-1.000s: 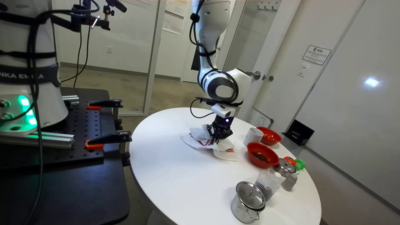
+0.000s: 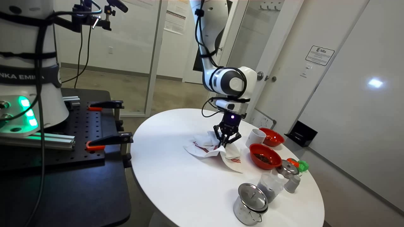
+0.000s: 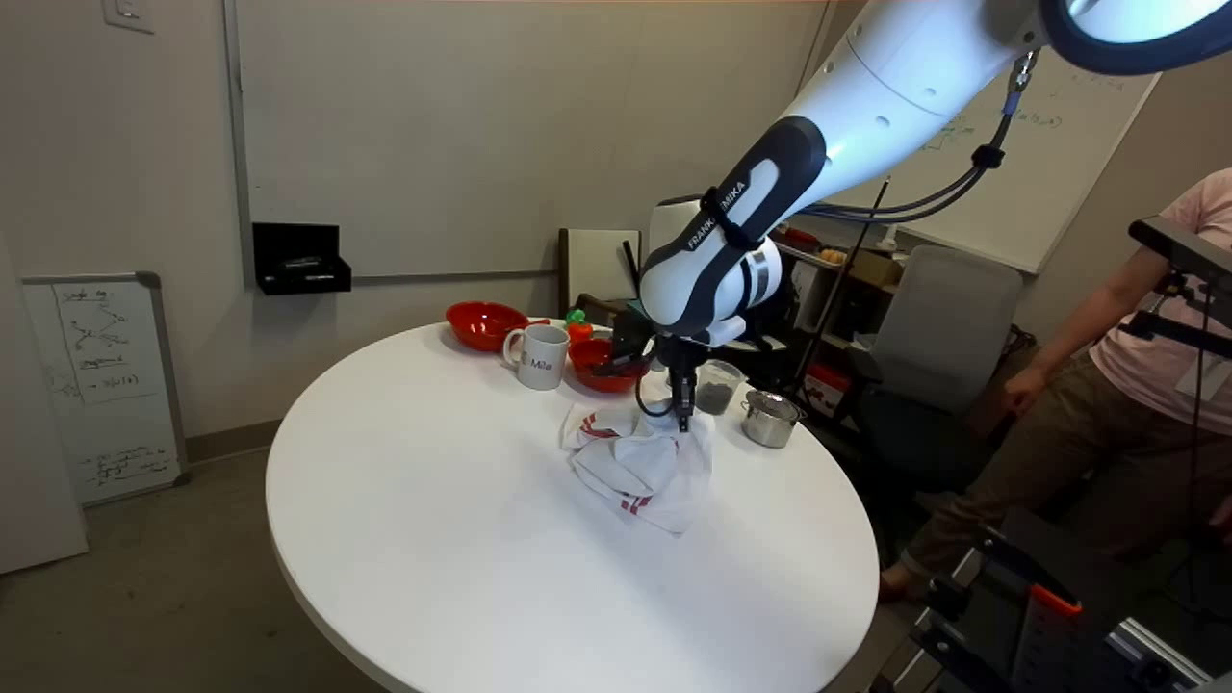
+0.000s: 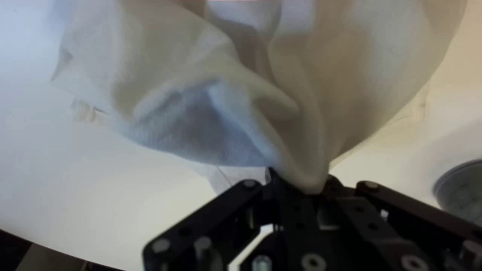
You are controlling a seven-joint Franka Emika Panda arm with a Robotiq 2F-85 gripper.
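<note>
A white cloth (image 2: 206, 147) with red stripes lies crumpled on the round white table (image 2: 170, 166). My gripper (image 2: 224, 143) is at the cloth's edge, shut on a bunched fold of it. In the wrist view the pinched fold of the cloth (image 4: 307, 167) runs down between the fingertips, which the fabric partly covers. Exterior view 2 shows the rest of the cloth (image 3: 632, 472) spread toward the table's middle, its lower part resting on the tabletop.
Beyond the cloth stand a white mug (image 2: 256, 137), two red bowls (image 2: 271, 136), a clear container (image 2: 270, 186), a lidded steel pot (image 2: 250, 204) and a grey shaker (image 2: 292, 183). The table's near side is bare in exterior view 2.
My gripper has shifted right in exterior view 1, toward the mug and bowls, and stands more upright. The cloth's held part has moved with it and its right edge has shifted slightly.
</note>
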